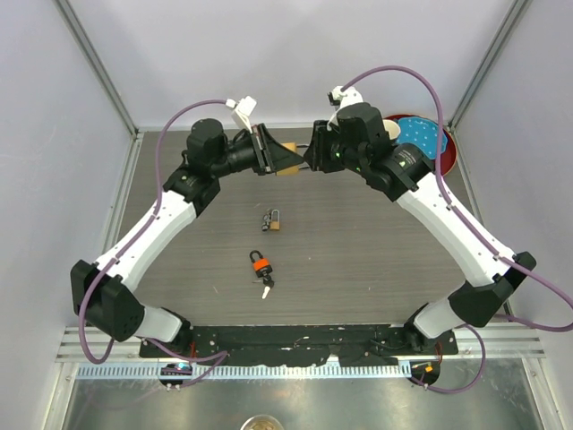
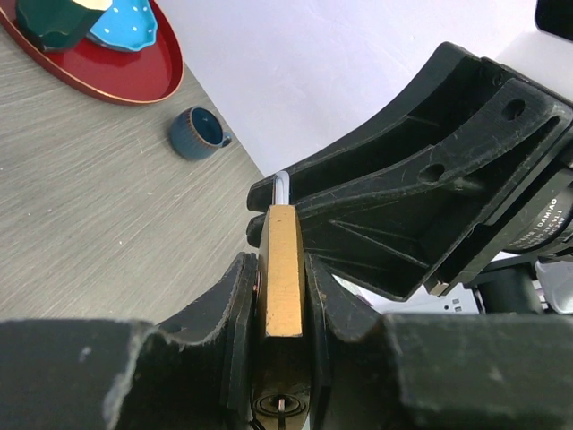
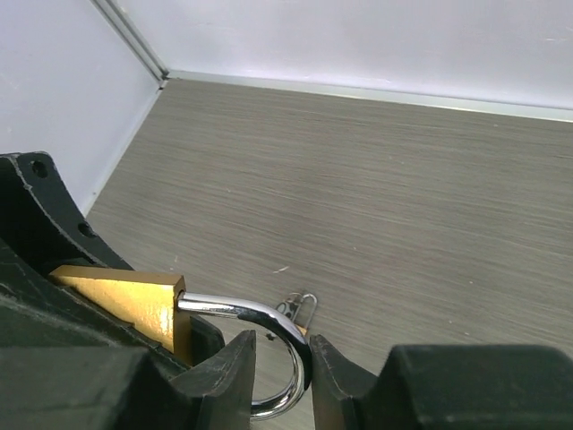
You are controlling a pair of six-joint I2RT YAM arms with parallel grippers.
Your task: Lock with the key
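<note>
A brass padlock (image 1: pixel 287 159) hangs above the far part of the table between my two arms. My left gripper is shut on its body, which stands upright between the fingers in the left wrist view. My right gripper is part open around the bend of its silver shackle (image 3: pixel 255 312). The shackle bridges the gap between the two grippers. Nearer the table's front lies an orange-and-black padlock (image 1: pixel 261 266) with a key (image 1: pixel 266 292) beside it. Behind that are a small brass padlock (image 1: pixel 275 220) and a small dark metal item (image 1: pixel 266 220).
At the back right stands a red tray (image 1: pixel 450 154) with a blue dish (image 1: pixel 421 134), partly behind my right arm. A dark blue mug (image 2: pixel 196 133) is near the wall. The table (image 1: pixel 349 260) is bare at front right.
</note>
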